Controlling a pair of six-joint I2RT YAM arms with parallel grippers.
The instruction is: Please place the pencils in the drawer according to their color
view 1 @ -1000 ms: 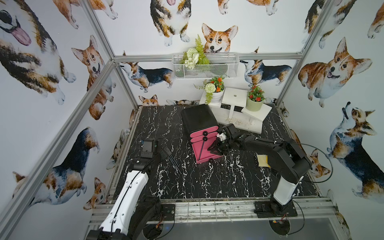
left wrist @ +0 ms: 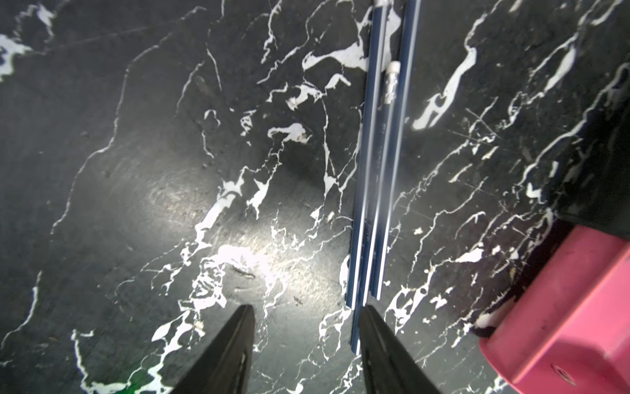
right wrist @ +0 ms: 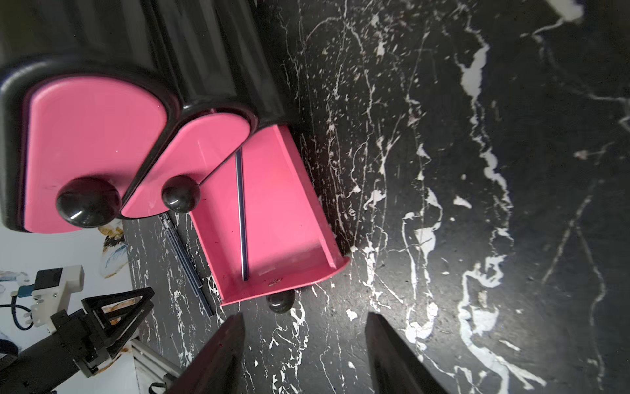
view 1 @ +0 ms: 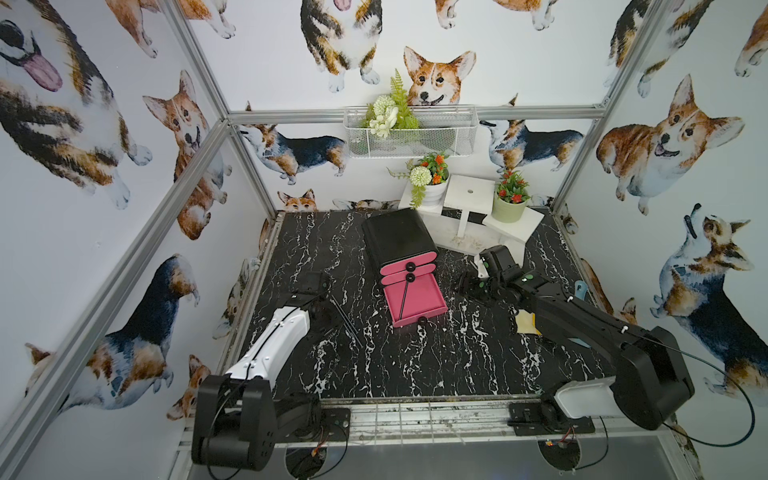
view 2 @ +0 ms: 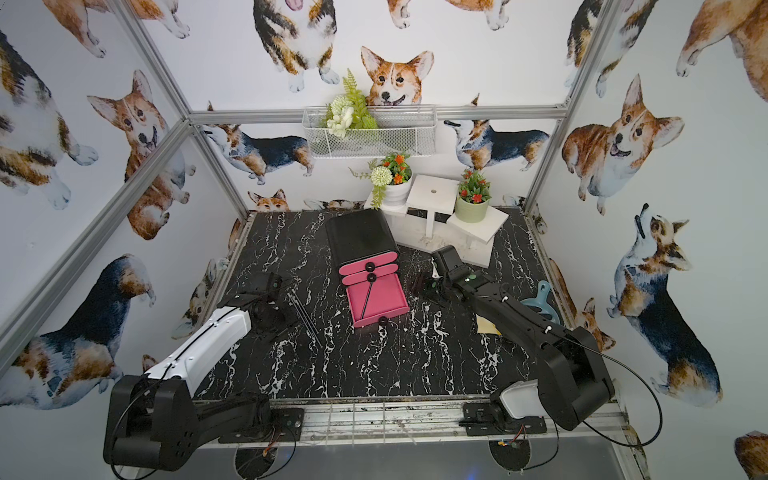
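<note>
A black box (view 1: pixel 397 236) with pink drawers has its bottom drawer (right wrist: pixel 282 216) pulled out, one dark pencil (right wrist: pixel 241 216) lying inside. Left of it, in the left wrist view, several dark blue pencils (left wrist: pixel 362 197) lie side by side on the marble top. My left gripper is open over the lower ends of the pencils, nothing between its fingers. My right gripper is open at the right of the pulled-out drawer, with nothing between its fingers.
A white stand (view 1: pixel 472 192) with potted plants is at the back right. A yellow object (view 1: pixel 525 321) and a blue scoop (view 2: pixel 542 296) lie at the right. The front middle of the top is clear.
My right gripper has moved from over the pulled-out drawer to its right. My left arm has shifted, its gripper beside the loose pencils.
</note>
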